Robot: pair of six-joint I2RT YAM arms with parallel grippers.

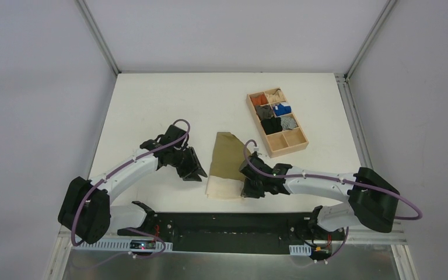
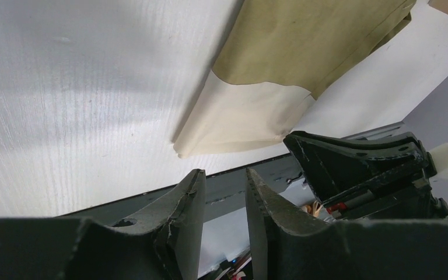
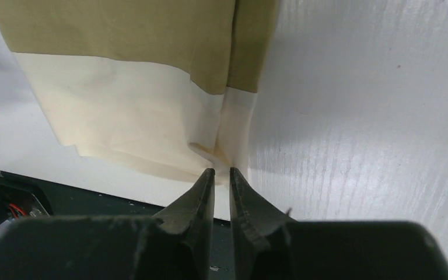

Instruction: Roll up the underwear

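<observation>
The underwear, olive (image 1: 226,154) with a cream band (image 1: 224,186), lies flat on the table, a narrow fold along its right side in the right wrist view. My left gripper is open, empty, just left of the cloth, its fingers partly apart. My right gripper is at the lower right corner of the cream band, over the small folded edge there, fingertips slightly apart. Whether they touch the cloth is unclear.
A wooden divided box (image 1: 294,143) with several folded garments and some empty compartments stands at the back right. The table (image 1: 157,99) is clear at the back left. A dark gap runs beyond the near edge.
</observation>
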